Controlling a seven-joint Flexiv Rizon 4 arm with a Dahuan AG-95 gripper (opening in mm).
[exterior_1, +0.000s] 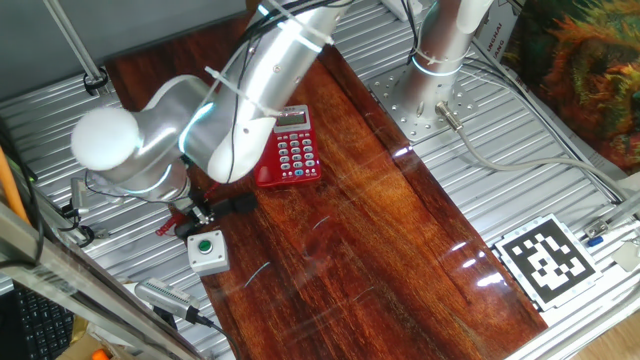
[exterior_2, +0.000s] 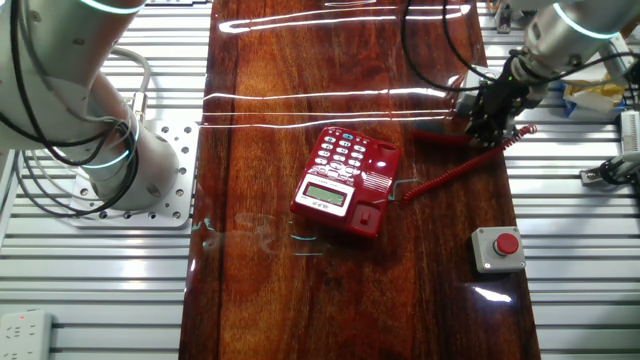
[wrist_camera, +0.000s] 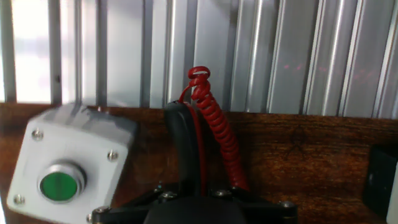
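Observation:
The red desk phone rests on the dark wooden table, its cradle bare. A handset, black with a red strip along its side, lies near the table's left edge in exterior view 1. My gripper is at the handset's middle, one linkage on either side of it in the wrist view. Its fingertips are hidden, so I cannot tell whether the fingers touch the handset. A red coiled cord runs from the phone side past the gripper. It loops over the handset's end in the wrist view.
A grey box with a green button stands close beside the gripper. Exterior view 2 shows a second box with a red button. A marker board lies at the far right. The table right of the phone is clear.

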